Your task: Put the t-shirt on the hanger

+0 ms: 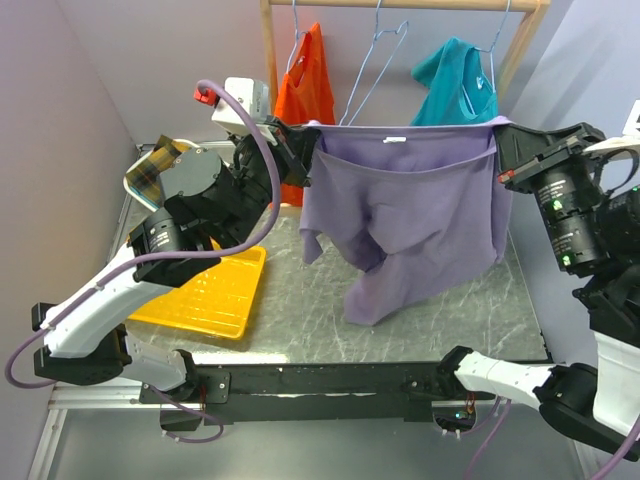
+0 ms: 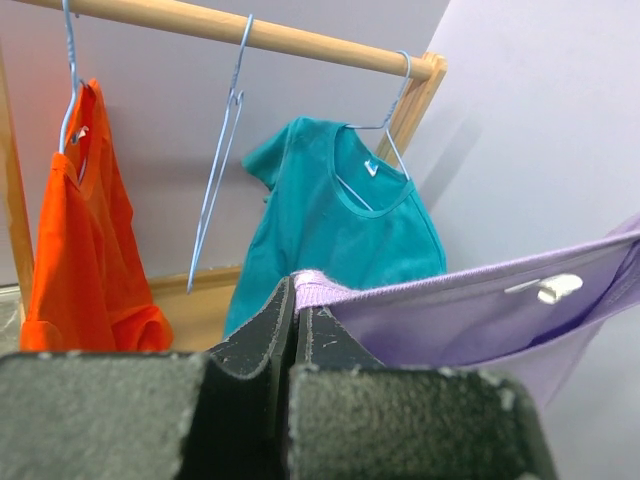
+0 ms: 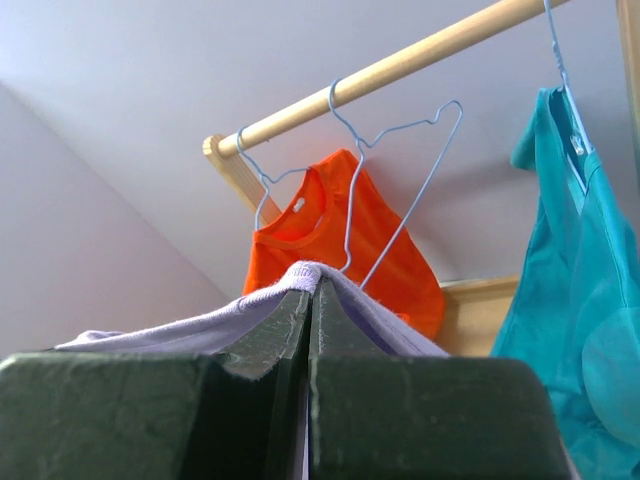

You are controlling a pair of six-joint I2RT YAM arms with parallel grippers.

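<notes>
A purple t-shirt (image 1: pixel 410 215) hangs stretched in the air between my two grippers, its neck edge pulled nearly straight and a white tag near the middle. My left gripper (image 1: pixel 312 140) is shut on one corner of it; in the left wrist view the purple edge (image 2: pixel 318 288) comes out from between the fingertips. At the opposite corner my right gripper (image 1: pixel 502 135) is shut on the cloth, which shows as a pinched fold (image 3: pixel 306 275) in the right wrist view. Behind the shirt, an empty blue wire hanger (image 1: pixel 375 50) hangs from the wooden rod (image 1: pixel 420 4), apart from the shirt.
An orange shirt (image 1: pixel 308 80) hangs left of the empty hanger and a teal shirt (image 1: pixel 458 85) right of it. A yellow tray (image 1: pixel 245 300) and a white basket (image 1: pixel 140 197) with plaid cloth occupy the left of the table. The grey tabletop (image 1: pixel 440 325) is clear at the front right.
</notes>
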